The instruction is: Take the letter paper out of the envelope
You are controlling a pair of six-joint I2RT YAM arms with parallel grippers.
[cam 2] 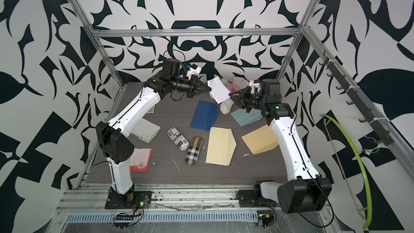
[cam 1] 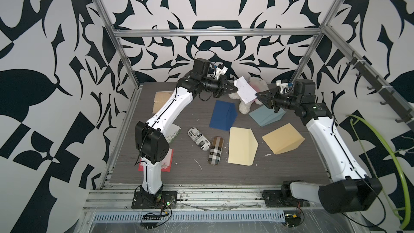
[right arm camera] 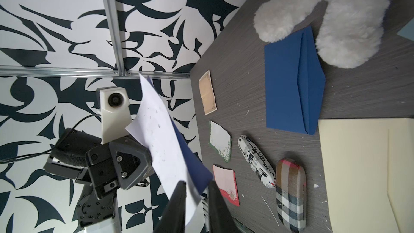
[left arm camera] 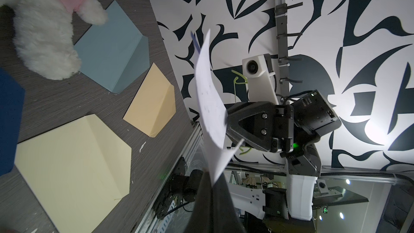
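A white folded paper [cam 1: 245, 89] is in the air between my two grippers, above the back of the table; a blue-purple layer [right arm camera: 192, 161] shows behind its white face. My left gripper is shut on one end of it. At the opposite end, my right gripper has its fingers apart, with the paper's lower part reaching between or just behind them; contact cannot be told. Whether envelope and letter are separate layers here is unclear. In the left wrist view, the paper bends and a narrow flap [left arm camera: 232, 151] sticks out near the right gripper.
On the table lie a dark blue envelope [cam 1: 223, 115], a cream envelope [cam 1: 241, 145], a tan envelope [cam 1: 282, 139] and a light blue one [cam 1: 266, 115]. A plush toy [cam 1: 257, 87] sits behind the paper. Two pencil cases, one black-and-white [cam 1: 198, 138], one checked [cam 1: 215, 150], lie in front.
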